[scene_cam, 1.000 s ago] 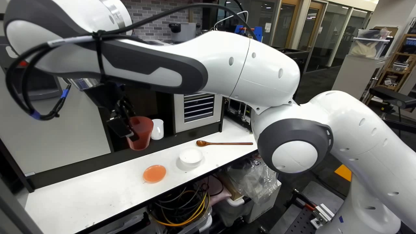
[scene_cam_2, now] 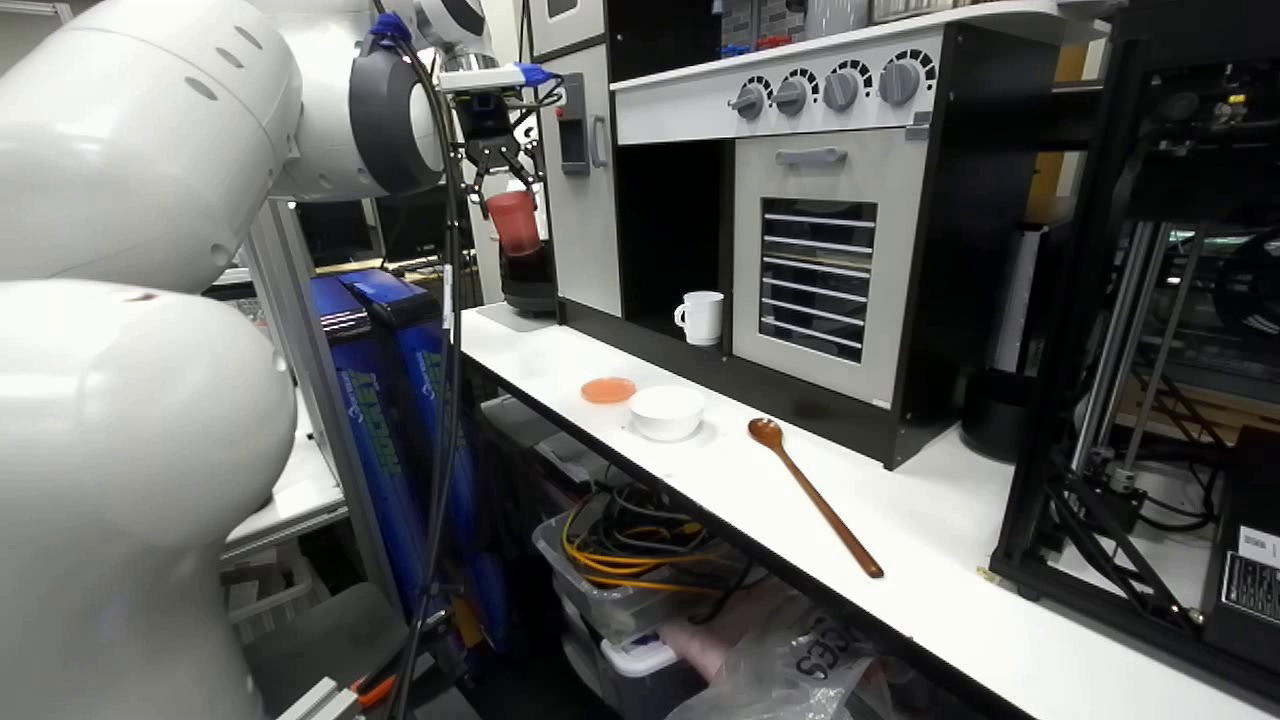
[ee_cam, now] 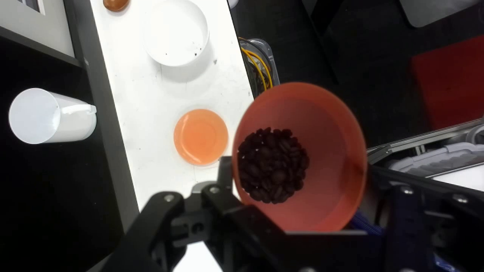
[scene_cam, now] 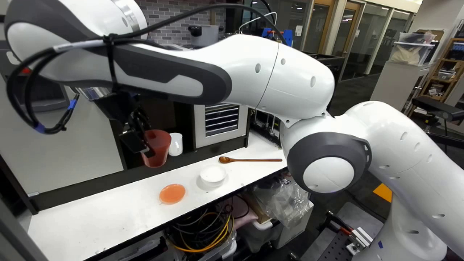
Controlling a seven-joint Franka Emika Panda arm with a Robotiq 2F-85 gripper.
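Note:
High above the white counter, my gripper point(scene_cam: 145, 145) is shut on a translucent red cup point(scene_cam: 158, 148). Dark brown beans point(ee_cam: 272, 165) lie gathered at the bottom of this cup in the wrist view, toward one side. In the second exterior view the cup point(scene_cam_2: 515, 223) hangs slightly tilted beneath the gripper point(scene_cam_2: 509, 192). On the counter sits a white bowl point(scene_cam_2: 667, 413) with a few dark specks inside. Beside it lies a flat orange lid or dish point(ee_cam: 200, 136), apart from the bowl.
A white mug point(scene_cam_2: 701, 317) stands on the dark cabinet's lower ledge. A wooden spoon point(scene_cam_2: 816, 498) lies on the counter past the bowl. The toy oven point(scene_cam_2: 828, 264) rises behind. Bare counter point(scene_cam: 87, 226) extends at the left in the first exterior view.

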